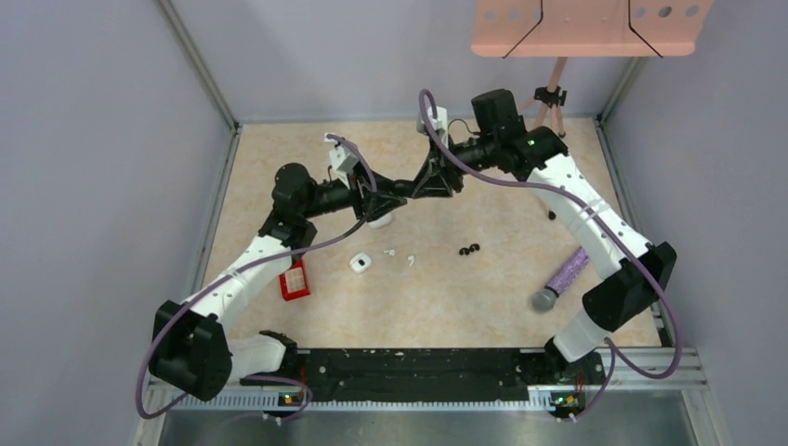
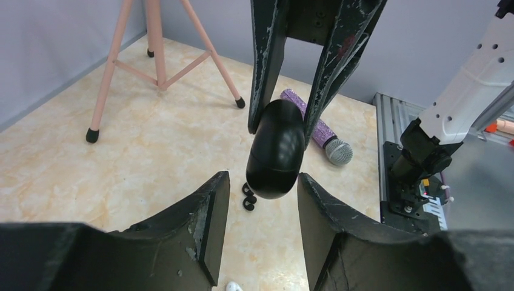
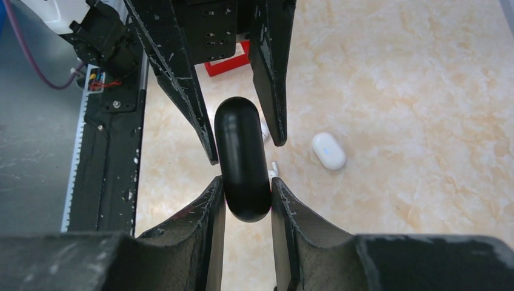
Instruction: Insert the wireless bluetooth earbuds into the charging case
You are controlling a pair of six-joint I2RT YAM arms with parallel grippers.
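Observation:
A black, pill-shaped charging case (image 1: 403, 189) is held above the table between my two facing grippers. In the right wrist view my right gripper is shut on the near end of the case (image 3: 241, 157). My left gripper straddles the case (image 2: 277, 145) from the other side; a gap shows beside one finger (image 2: 212, 209), so its grip is unclear. Two black earbuds (image 1: 469, 249) lie close together on the table, and two white earbuds (image 1: 411, 260) (image 1: 389, 252) lie farther left.
A white square case (image 1: 361, 264) lies left of the white earbuds, and a white rounded case (image 1: 380, 221) is under my left gripper. A red box (image 1: 295, 281) stands at left, a purple microphone (image 1: 562, 276) at right. A pink tripod (image 2: 159, 60) stands at the back right.

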